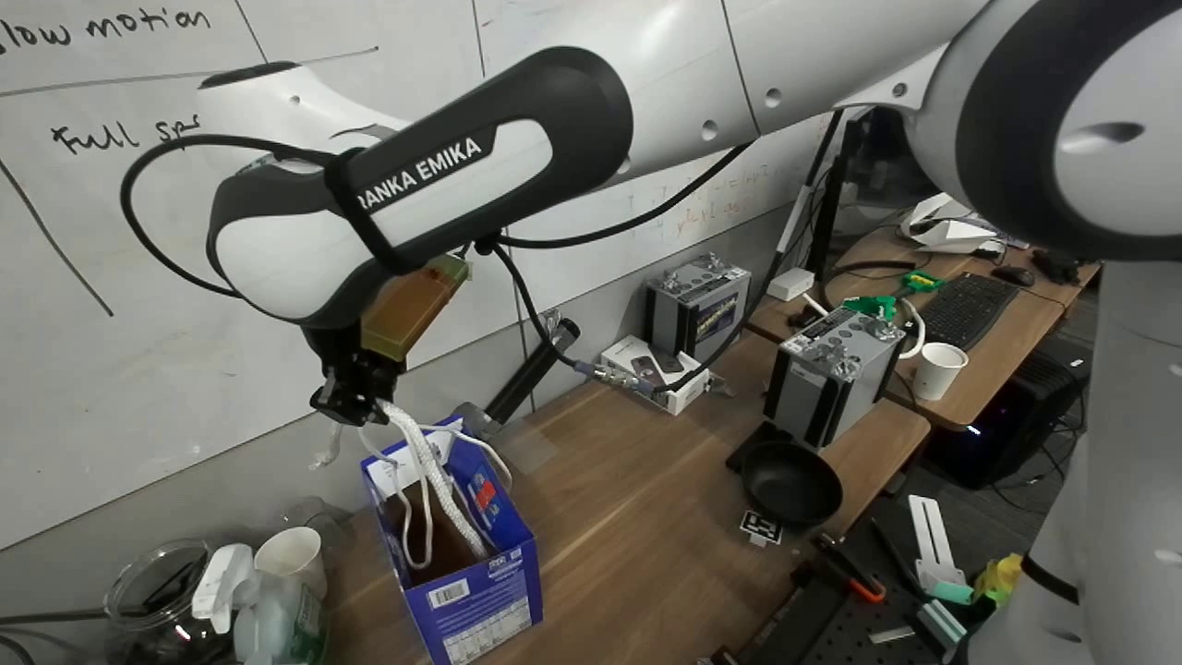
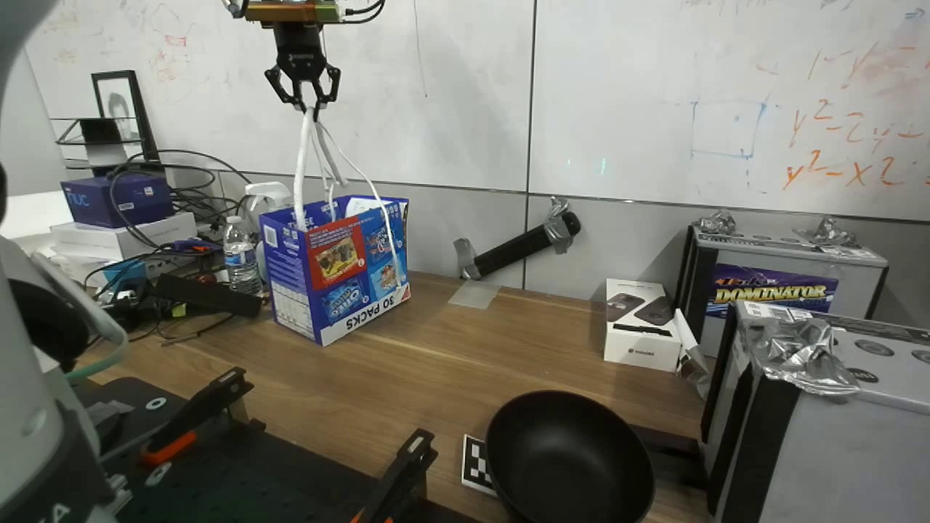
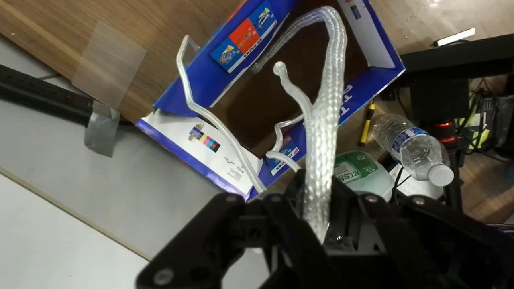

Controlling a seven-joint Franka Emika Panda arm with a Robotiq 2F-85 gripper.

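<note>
Above the open blue box (image 2: 292, 292), my gripper (image 2: 312, 109) is shut on white rope (image 2: 301, 165). In the wrist view, a thick braided length of the rope (image 3: 327, 91) runs from between the fingers down into the box (image 3: 192, 156) and bends over inside it. Thinner white strands hang alongside, one of them outside the box wall. Exterior view 1 shows the gripper (image 1: 360, 410) just over the box's back flap, with the rope (image 1: 434, 471) dipping into the opening. A short rope end dangles on the gripper's far side.
Left of the box stand a spray bottle (image 1: 260, 621), a paper cup (image 1: 294, 554) and a glass jar (image 1: 155, 604). A water bottle (image 2: 241, 257) is close by. A black pan (image 2: 567, 457) and grey batteries (image 1: 837, 371) lie to the right; a small white box sits on the table between.
</note>
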